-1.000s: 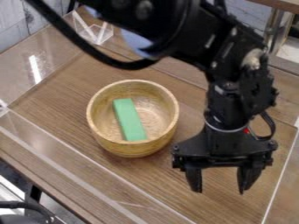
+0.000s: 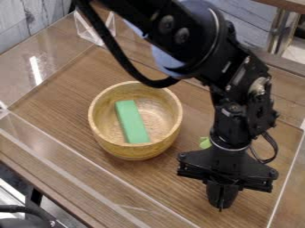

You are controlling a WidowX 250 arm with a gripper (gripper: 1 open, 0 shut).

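My black gripper (image 2: 223,191) is low over the wooden table at the right, its fingers drawn together near the tabletop; whatever is between them is hidden by the gripper itself. A tan round bowl (image 2: 107,135) with a green rectangular block (image 2: 131,120) in it sits left of the gripper. The green end of an object shows behind the gripper, the rest covered by the arm.
The wooden table (image 2: 71,169) has free room at the left and front. A clear container (image 2: 93,25) stands at the far back left. A dark cable runs near the front-left edge.
The gripper's fingers have come together from a wider spread, and the gripper has tilted and shifted slightly. The bowl and its block have stayed in place.
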